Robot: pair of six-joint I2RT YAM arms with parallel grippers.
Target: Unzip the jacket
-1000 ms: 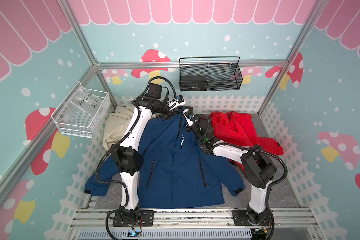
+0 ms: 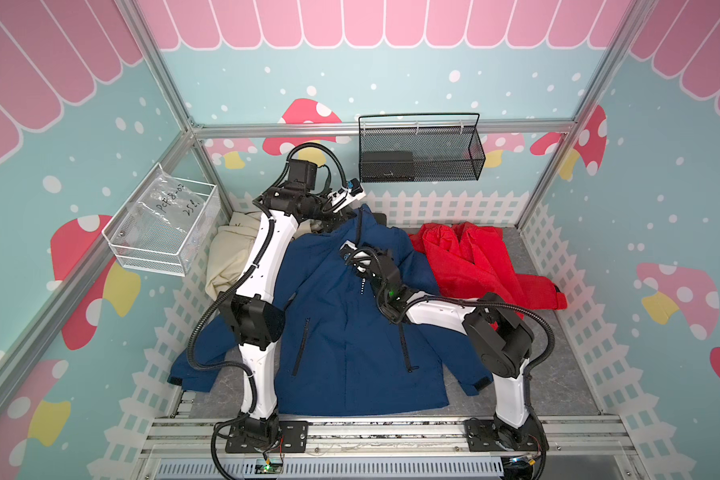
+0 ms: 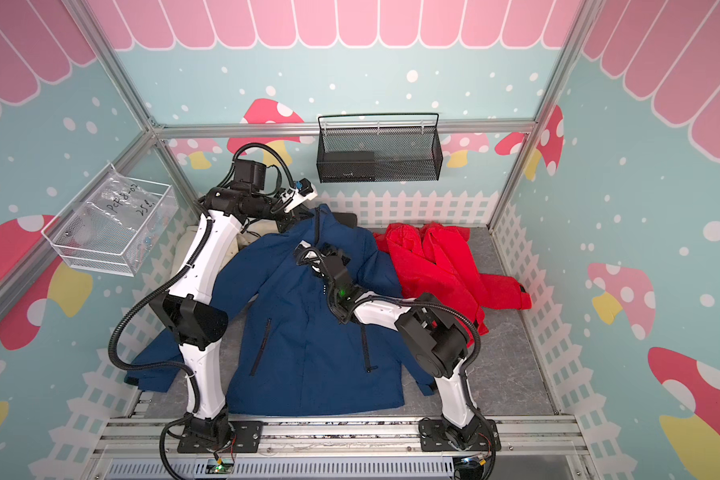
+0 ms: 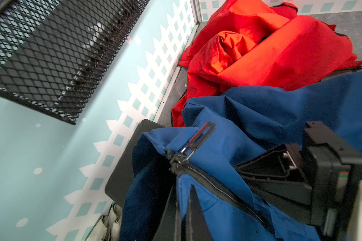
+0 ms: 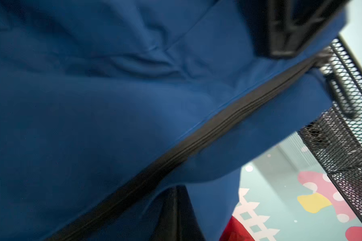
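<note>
The blue jacket [image 2: 320,352] lies front up, with its collar toward the back wall. In the left wrist view its zip pull [image 4: 197,138] sticks out at the collar's top, and the dark zip line [image 4: 225,194] runs down closed from there. My left gripper is shut on the collar's edge, blue cloth showing between its fingers. Lower down the zip, my right gripper is shut against the chest fold, apart from the pull [image 5: 341,94]. Cloth partly covers one of its fingers; nothing clear shows between them.
A red garment [image 2: 472,264] lies to the right and a cream one [image 2: 232,248] to the left. Behind the collar hangs a black mesh basket [image 2: 448,152] on the wall. A white wire basket [image 2: 164,248] hangs at left.
My right gripper has moved from the collar's top down and left along the jacket's front. The left gripper has shifted slightly up and left, lifting the collar. The zip pull stays at the top.
</note>
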